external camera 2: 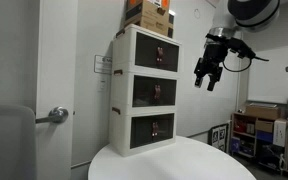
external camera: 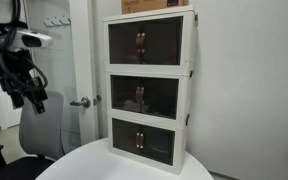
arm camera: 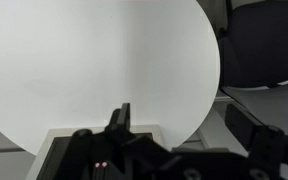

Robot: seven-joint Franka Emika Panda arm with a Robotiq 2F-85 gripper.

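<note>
A white cabinet (external camera: 149,72) of three stacked sections stands on the round white table (external camera: 89,165). Each section has a dark double door with reddish handles (external camera: 140,95) at the middle, and all the doors look closed. High at the left of exterior view 1, my gripper (external camera: 29,100) hangs in the air, apart from the cabinet. In exterior view 2 the gripper (external camera 2: 205,84) is to the right of the cabinet (external camera 2: 124,90), above the table. Its fingers are open with nothing between them. From the wrist, part of the cabinet (arm camera: 59,132) shows at the bottom edge, partly hidden by the gripper.
Cardboard boxes (external camera 2: 149,16) sit on top of the cabinet. The visible tabletop (arm camera: 94,60) is bare. A dark office chair (external camera: 41,125) stands beside the table, near a door with a handle (external camera: 81,102). Shelves (external camera 2: 257,128) stand in the right background.
</note>
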